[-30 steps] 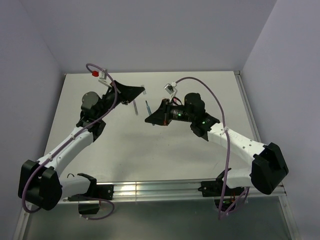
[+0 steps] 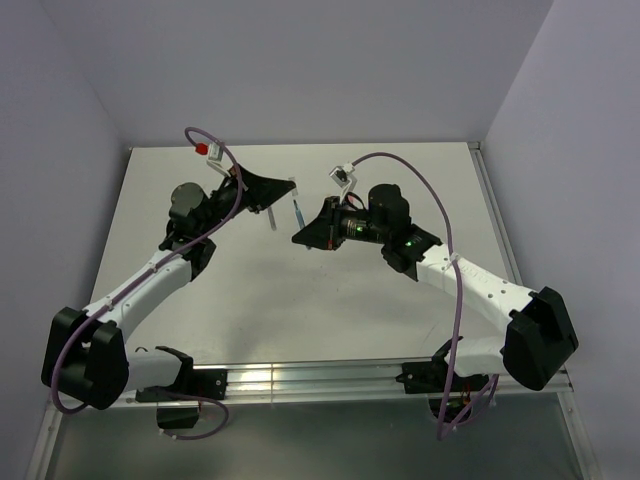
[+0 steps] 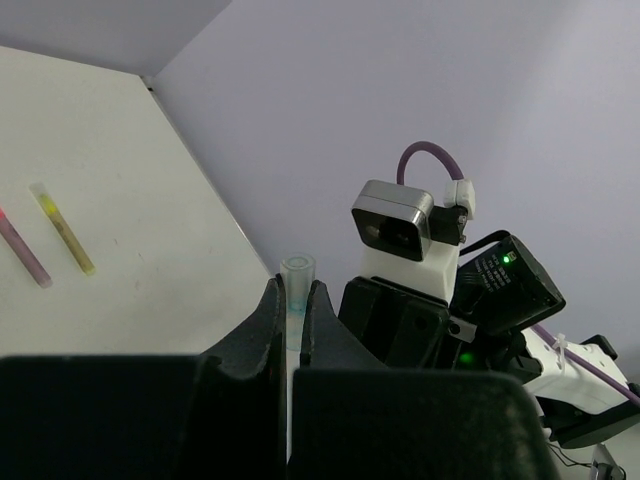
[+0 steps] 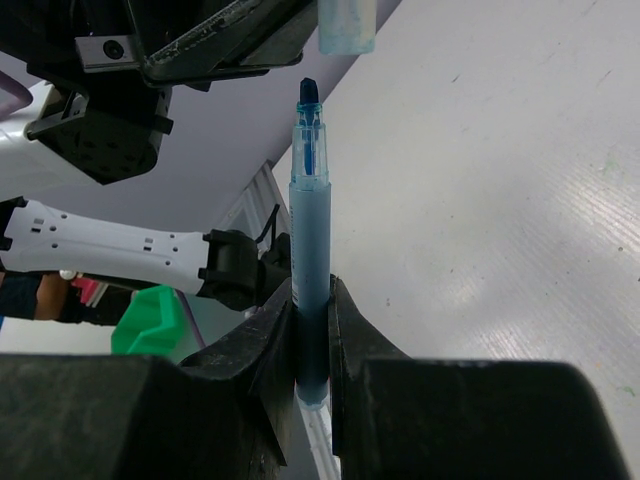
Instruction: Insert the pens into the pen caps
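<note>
My left gripper is shut on a clear pen cap, held upright in the left wrist view. My right gripper holds a light blue pen upright between its fingers, dark tip up. In the right wrist view the cap hangs just above and slightly right of the pen's tip, apart from it. On the table in the left wrist view lie a pink pen and a yellow pen.
The white table is clear in front of both grippers. Grey walls enclose it at back and sides.
My left gripper and its cap have moved slightly right and down in the top view. My right gripper has shifted very slightly right with the pen.
</note>
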